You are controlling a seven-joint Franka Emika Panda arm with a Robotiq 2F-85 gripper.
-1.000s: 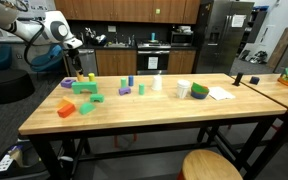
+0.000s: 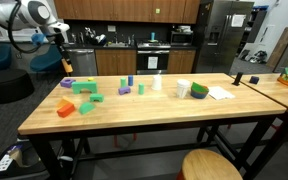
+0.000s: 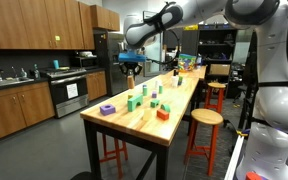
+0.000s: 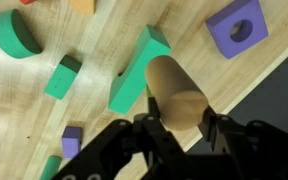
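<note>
A wooden cylinder (image 4: 172, 82) is gripped in the wrist view, its round end facing the camera. My gripper is shut on it. In exterior view 1 the cylinder shows as a small orange-brown piece (image 2: 68, 68) hanging under the gripper (image 2: 64, 57), above the left end of the table. Below the held piece in the wrist view lies a long green block (image 4: 139, 68), partly covered by it. To its right is a purple block with a round hole (image 4: 221, 38).
More blocks lie close by: a green half-round (image 4: 14, 34), a small green block (image 4: 63, 76) and a purple one (image 4: 72, 140). The table's edge passes near the gripper. Farther right stand white cups (image 2: 183, 89) and a green bowl (image 2: 199, 89); the front centre tabletop (image 2: 174, 110) is bare.
In exterior view 1 the gripper has moved up and to the left, carrying the orange-brown piece clear of the blocks. The other blocks look unmoved.
</note>
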